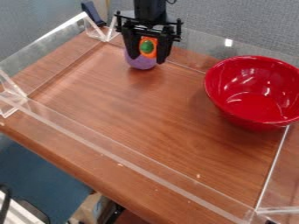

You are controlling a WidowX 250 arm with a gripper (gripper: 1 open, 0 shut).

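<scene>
My black gripper (147, 45) is at the top middle, over the back of the wooden table. An orange object with a green spot (147, 47) shows between its fingers; whether they grip it is unclear. A purple round object (138, 62) is just behind and below it, partly hidden. A large red bowl (251, 92) stands at the right.
Clear acrylic rails border the wooden table (128, 131), whose middle and front are bare. A grey wall lies behind.
</scene>
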